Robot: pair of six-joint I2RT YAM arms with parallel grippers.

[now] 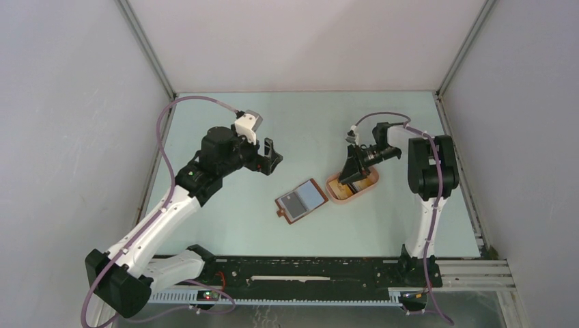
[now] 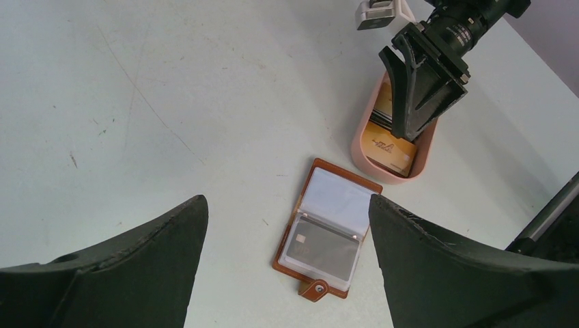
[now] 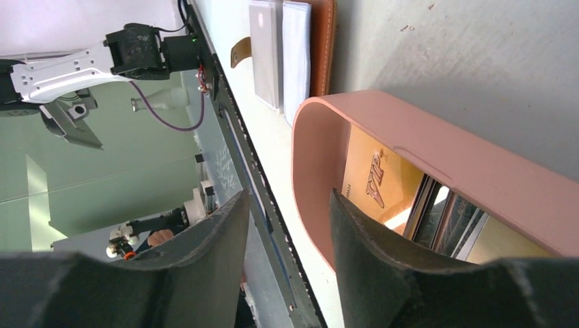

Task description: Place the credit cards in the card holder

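Observation:
The card holder (image 2: 315, 290) lies flat and unfolded, brown-edged with a white panel and a grey panel and a tab at one end. A pink oval box (image 1: 358, 194) stands just right of it. Inside the box are a gold card (image 3: 375, 171) and several dark cards (image 3: 447, 222) on edge. My right gripper is at the box's end, its fingers apart and the pink end wall showing between them in the right wrist view. Whether they touch the wall, I cannot tell. My left gripper hangs open and empty, up and left of the holder.
The pale table (image 1: 307, 130) is bare behind and in front of the holder and box. A dark rail (image 1: 300, 268) runs along the front edge. The right arm (image 2: 464, 27) hangs over the box.

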